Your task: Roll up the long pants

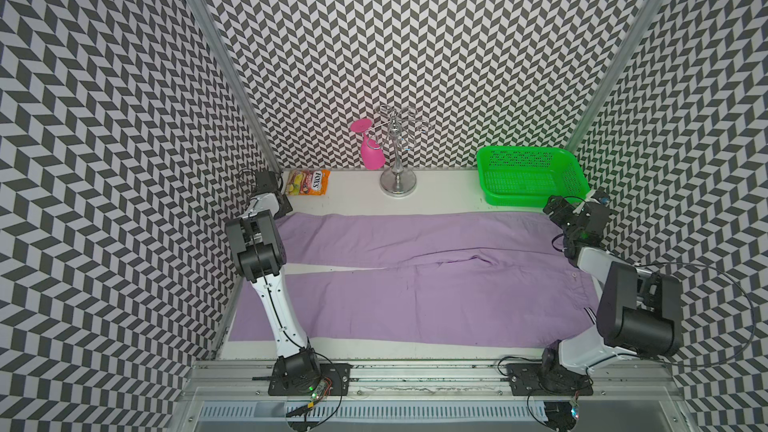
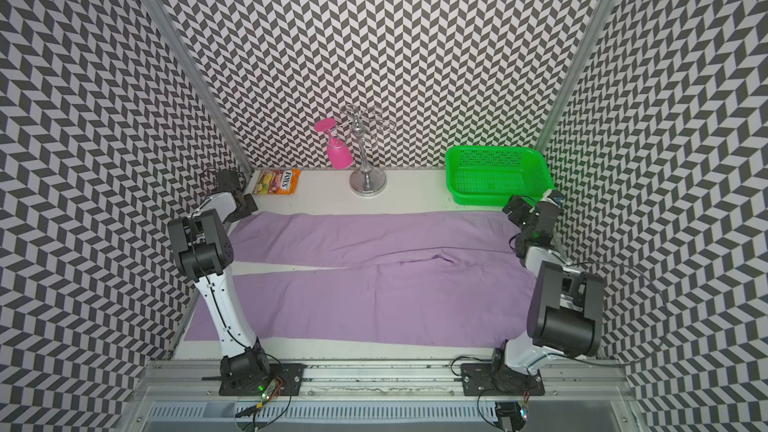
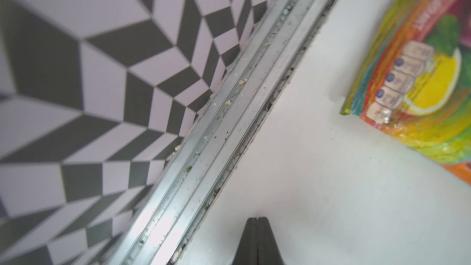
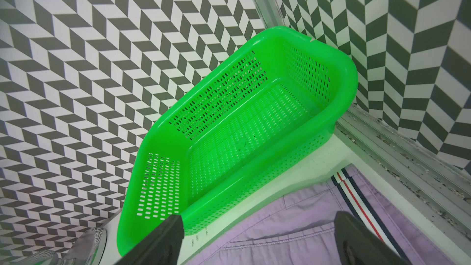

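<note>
Lilac pants (image 1: pixel 416 304) lie flat across the table, legs stretched to the left, waistband with a striped trim (image 4: pixel 363 208) at the right. At the far left end, beside the snack bag, my left gripper is shut over bare white surface, nothing visible between its fingers. Above the waistband end at the right, near the basket, my right gripper stands open with nothing held.
At the back are an orange snack bag (image 1: pixel 309 181), a pink wine glass hanging upside down (image 1: pixel 372 152) on a metal stand (image 1: pixel 397 180), and a green basket (image 1: pixel 528 180). Walls and metal rails border both sides.
</note>
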